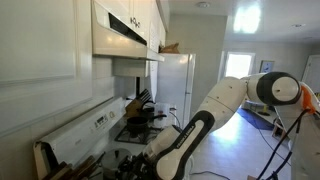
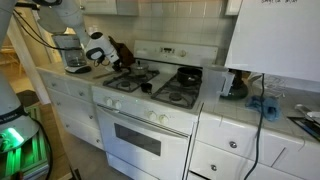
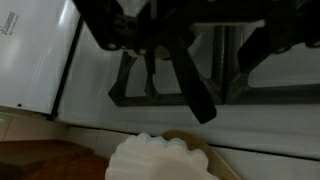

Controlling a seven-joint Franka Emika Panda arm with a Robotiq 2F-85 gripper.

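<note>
My gripper reaches down over the stove's left side in the wrist view, its dark parts spread along the top edge. A dark bar slants down between them; whether it is a finger or a handle is unclear. Beneath lies the black burner grate. A white fluted object, like a paper filter, sits by a tan round piece at the bottom. In the second exterior view the white arm bends down beside a pot. Contact with anything is hidden.
A dark pan stands on the stove's back right. The stove's backguard and the wall close off the rear. Counter with a white item and a dark object on it lies right of the stove. A blue item sits further right.
</note>
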